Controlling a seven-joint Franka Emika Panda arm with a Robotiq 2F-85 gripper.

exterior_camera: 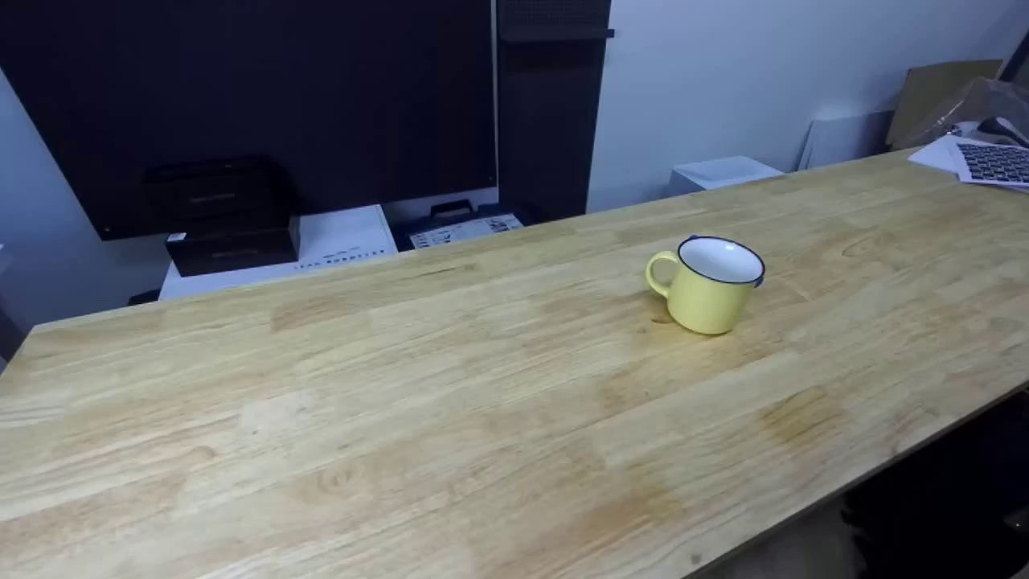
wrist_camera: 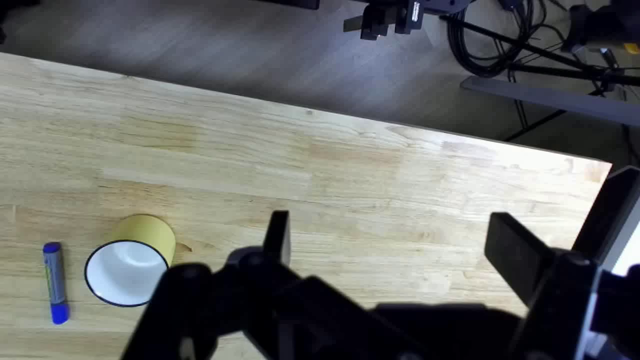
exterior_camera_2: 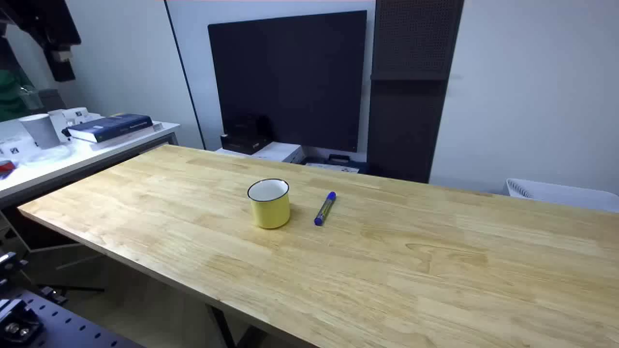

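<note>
A yellow mug (exterior_camera: 709, 299) with a dark rim and white inside stands upright on the wooden table; its handle shows only in exterior view 1. Beside it in exterior view 2 lies a blue-capped marker (exterior_camera_2: 325, 209), apart from the mug (exterior_camera_2: 270, 208). Only the marker's blue ends are visible behind the mug in exterior view 1. From above, the wrist view has the marker (wrist_camera: 56, 282) and the mug (wrist_camera: 133, 259) at the lower left. My gripper is open high over bare table, fingers wide apart and nothing between them. Part of the dark arm (exterior_camera_2: 49, 35) shows at the upper left of exterior view 2.
Most of the wooden tabletop (exterior_camera_2: 441, 261) is bare. A side table with a dark book (exterior_camera_2: 113, 127) stands beyond its left end in exterior view 2. Papers and a keyboard-like sheet (exterior_camera: 994, 162) lie at the far right in exterior view 1. Cables (wrist_camera: 480, 54) hang past the table's edge.
</note>
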